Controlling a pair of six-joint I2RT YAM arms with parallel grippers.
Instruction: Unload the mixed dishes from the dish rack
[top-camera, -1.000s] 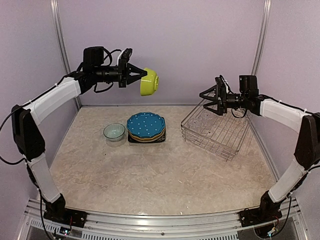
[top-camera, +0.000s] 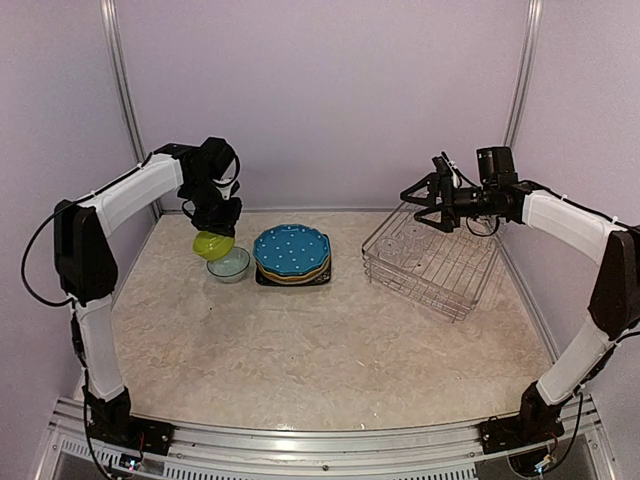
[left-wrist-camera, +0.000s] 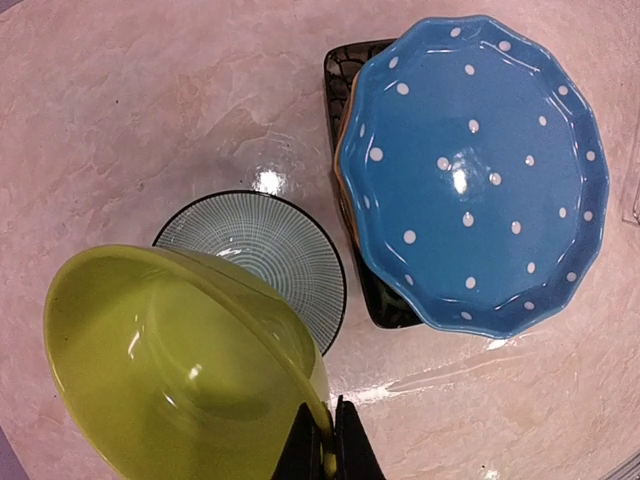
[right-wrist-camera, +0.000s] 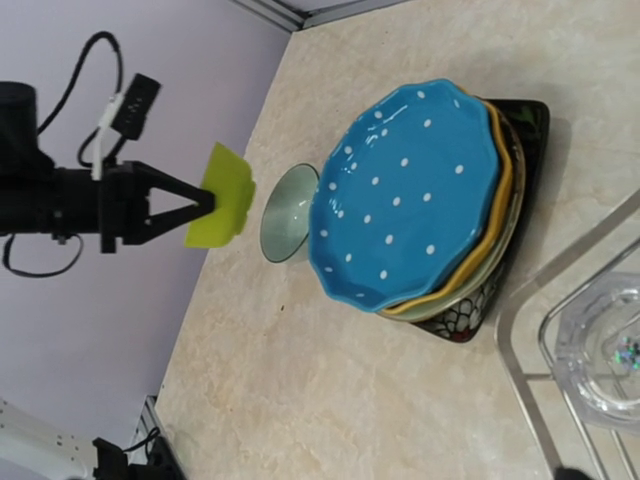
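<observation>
In the left wrist view my left gripper is shut on the rim of a yellow-green bowl (left-wrist-camera: 180, 360). The bowl hangs tilted, close over a pale grey-green bowl (top-camera: 230, 264) on the table and partly covering it in that view. To the right of the lower bowl stands a plate stack, topped by a blue plate with white dots (top-camera: 291, 249). At the right, the wire dish rack (top-camera: 455, 280) holds clear glassware (right-wrist-camera: 595, 355). My right gripper (top-camera: 411, 206) stands open above the rack's back left side, with nothing between its fingers.
Under the stacked plates a dark patterned square plate (right-wrist-camera: 470, 315) juts out. Table surface (top-camera: 300, 360) in front of the stack is bare, as is the stretch between stack and rack. Walls close in the back and sides.
My left gripper has swung left, turned downward and come down with the yellow-green bowl, from high over the plate stack to above the pale bowl. The right arm has hardly moved.
</observation>
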